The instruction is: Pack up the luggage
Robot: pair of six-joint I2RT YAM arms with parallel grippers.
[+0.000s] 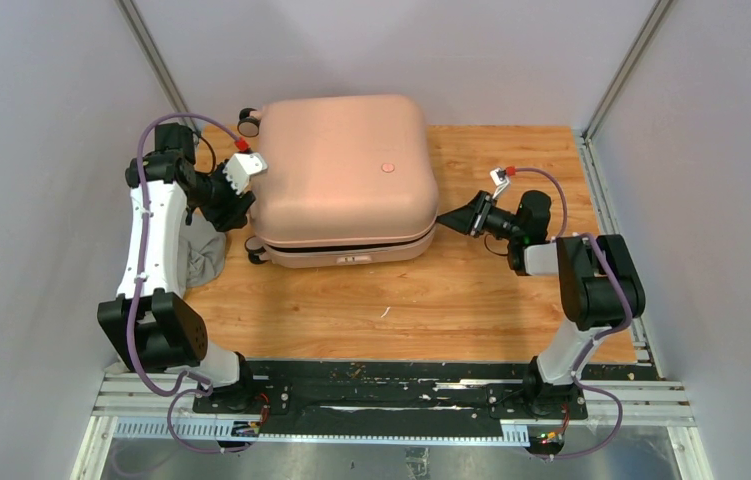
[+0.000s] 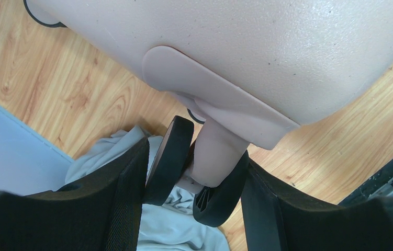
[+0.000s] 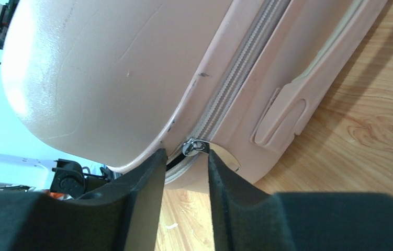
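The pink suitcase [image 1: 343, 170] lies closed on the wooden table, with a dark gap along part of its front seam. My left gripper [image 1: 234, 212] is at its left end; in the left wrist view its fingers are around a pink wheel mount [image 2: 217, 154], and I cannot tell whether they grip it. My right gripper [image 1: 453, 222] is at the suitcase's front right corner. In the right wrist view its part-open fingers stand either side of the metal zipper pull [image 3: 194, 146] on the zipper [image 3: 228, 83]; whether they touch it is unclear.
A grey cloth [image 1: 201, 255] lies at the left under the left arm. The table [image 1: 381, 310] is clear in front of and right of the suitcase, apart from a small white scrap. Walls bound the table on the sides and back.
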